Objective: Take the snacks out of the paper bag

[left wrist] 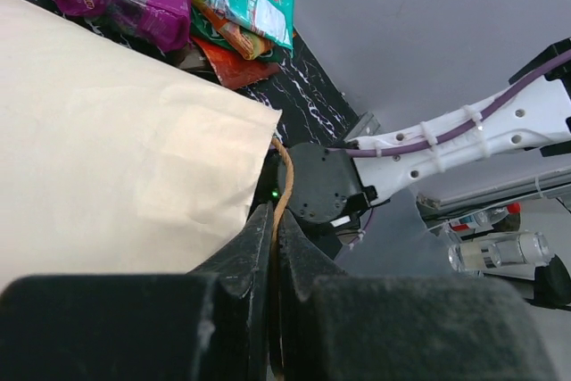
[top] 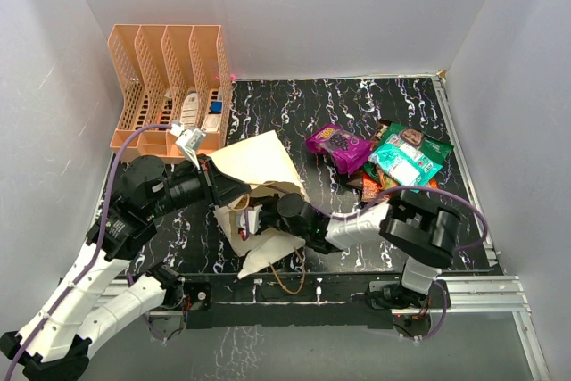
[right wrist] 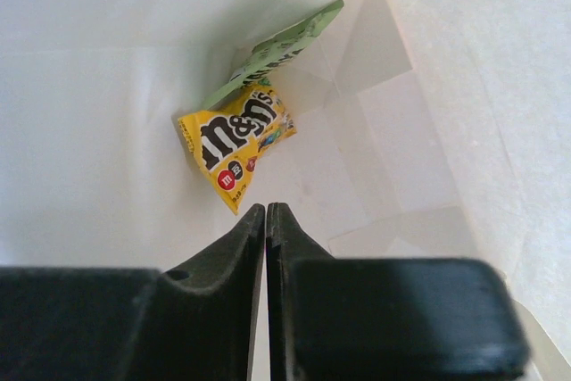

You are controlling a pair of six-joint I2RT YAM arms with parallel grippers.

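Observation:
The paper bag [top: 259, 160] lies tilted on the table, its inside open towards my right arm. A thin brown cord handle [left wrist: 285, 176] runs between the fingers of my left gripper, which is shut on it at the bag's rim. In the right wrist view my right gripper is inside the bag, fingertips together and nothing visible between them. Beyond its tips, deep in the bag, lie a yellow M&M's pack [right wrist: 236, 136] and a green pack [right wrist: 281, 46]. From above, the bag and arms hide the right fingertips.
Several snacks lie at the right of the table: a purple pack [top: 340, 147], a teal pack [top: 401, 162] and others beneath. An orange divided rack [top: 169, 86] stands at the back left. Bare dark tabletop [top: 294, 100] shows at the back.

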